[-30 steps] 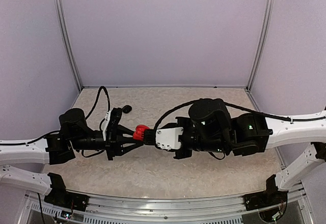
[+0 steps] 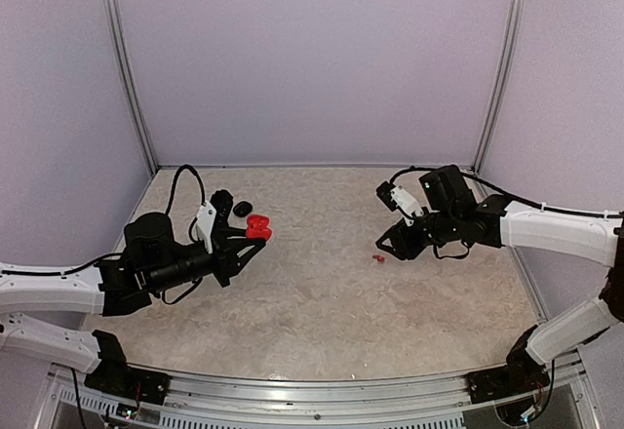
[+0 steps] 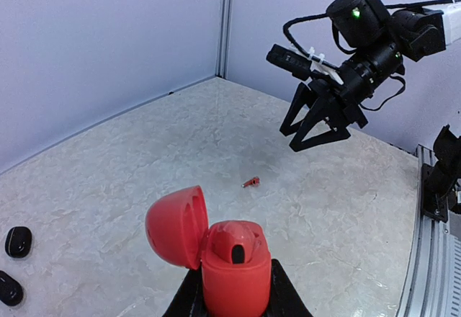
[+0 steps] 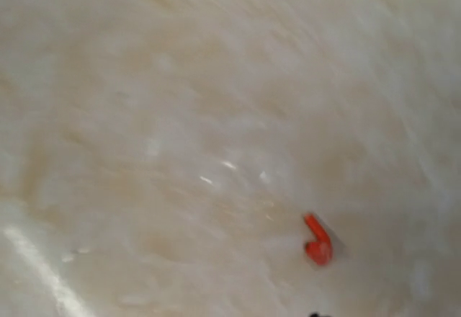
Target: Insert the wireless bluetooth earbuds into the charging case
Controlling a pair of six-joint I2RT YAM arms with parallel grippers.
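A red charging case (image 3: pixel 234 281) with its lid (image 3: pixel 173 227) raised is held by my left gripper (image 2: pixel 252 241), whose dark fingers show beneath it. On top of the case a dark opening is visible; what sits inside cannot be told. The red earbud (image 4: pixel 318 243) lies on the table, apart from the case and both grippers. In the left wrist view it is the small red piece (image 3: pixel 251 181) at mid-table. My right gripper is open above the table, a gap showing between its fingers and nothing in it. Only a dark speck enters the bottom of the right wrist view.
Two small black objects (image 3: pixel 18 241) rest on the table at the left in the left wrist view; in the top view a dark one (image 2: pixel 243 209) lies beyond the left gripper. Bare table (image 2: pixel 322 302) stretches between the arms. Pale walls (image 2: pixel 312 68) bound it.
The right gripper has withdrawn from the case to the right. The left gripper still holds the case.
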